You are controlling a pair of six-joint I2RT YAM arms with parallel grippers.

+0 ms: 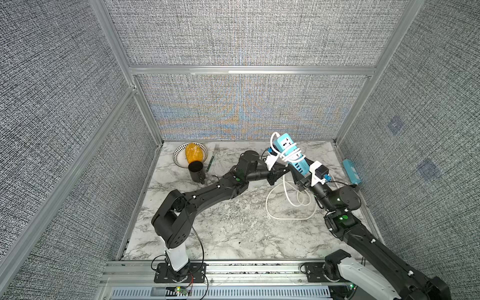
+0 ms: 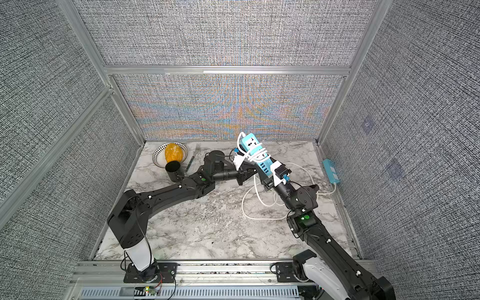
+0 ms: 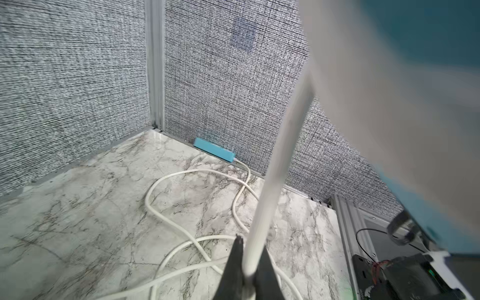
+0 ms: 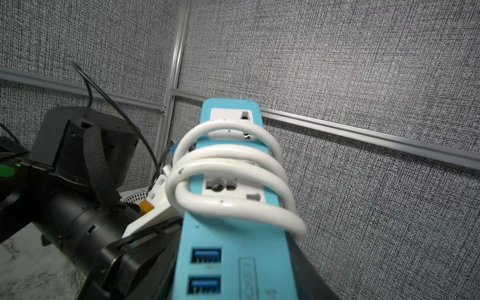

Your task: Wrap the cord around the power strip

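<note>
My right gripper (image 1: 301, 179) is shut on the lower end of the light-blue power strip (image 1: 285, 142), which is raised and tilted above the table. In the right wrist view, several loops of white cord (image 4: 235, 210) go around the strip (image 4: 235, 270) above its USB ports. Beside the strip, under it in the top views, is my left gripper; its fingers (image 3: 265, 280) are shut on the cord (image 3: 280, 165), which runs up from them toward the strip. Blurred parts of the strip and a cord loop fill the upper right of the left wrist view.
Loose cord (image 1: 287, 218) curves over the table toward a blue block (image 1: 351, 171) at the right wall. On the left stand a bowl (image 1: 176, 159) with an orange item (image 1: 193, 151), a dark mug (image 1: 196, 173) and a fork (image 1: 216, 148). The front middle is clear.
</note>
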